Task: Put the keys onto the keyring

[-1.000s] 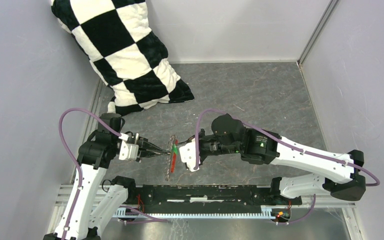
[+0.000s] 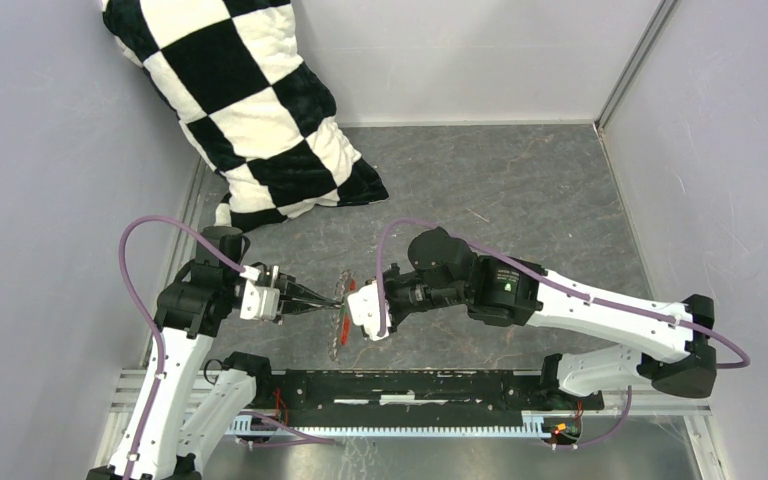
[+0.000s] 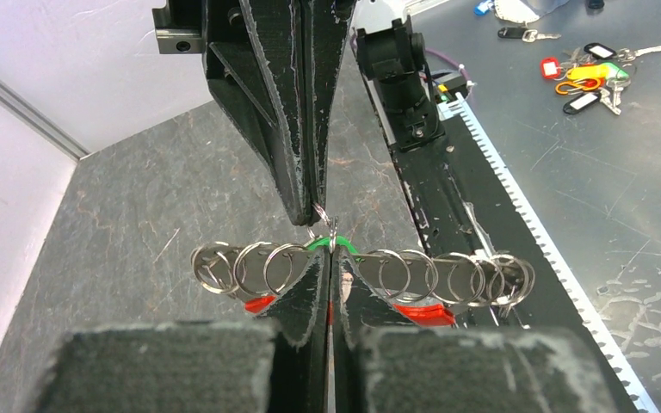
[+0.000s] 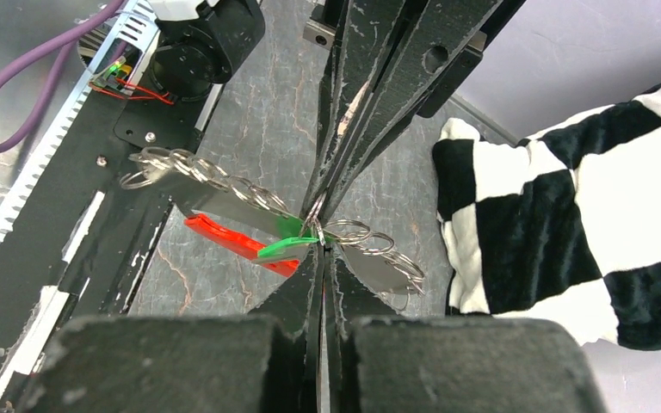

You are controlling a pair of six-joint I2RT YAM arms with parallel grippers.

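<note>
A metal strip with rings along its edges, the keyring, lies between my two grippers, a green piece and a red piece beside it. My left gripper comes from the left, shut. In the left wrist view a small metal ring rises from between its fingertips. My right gripper is shut, its tips beside the green piece and close to the left tips. In the left wrist view, a thin ring shows at the right gripper's tip. Whether the right fingers pinch anything is hidden.
Several keys with coloured tags lie on the metal table past the black rail. A checkered pillow fills the back left. Much of the grey floor behind the right arm is free.
The right arm has moved slightly left, bringing its gripper closer to the left gripper's tips and covering more of the green piece. The left arm has stayed put.
</note>
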